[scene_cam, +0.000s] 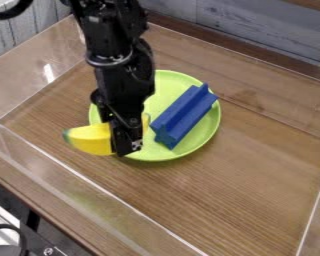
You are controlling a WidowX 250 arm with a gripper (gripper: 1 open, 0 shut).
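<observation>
A yellow object with a green tip point(88, 138), banana-like, is held in my black gripper point(116, 136), which is shut on it at the front left edge of a green plate point(176, 83). A blue block-like object point(183, 116) lies on the right half of the plate. The arm hides the plate's middle and left.
The wooden table point(243, 180) is clear to the right and in front of the plate. A grey panelled wall point(243, 30) runs along the back. A black cable shows at the lower left corner.
</observation>
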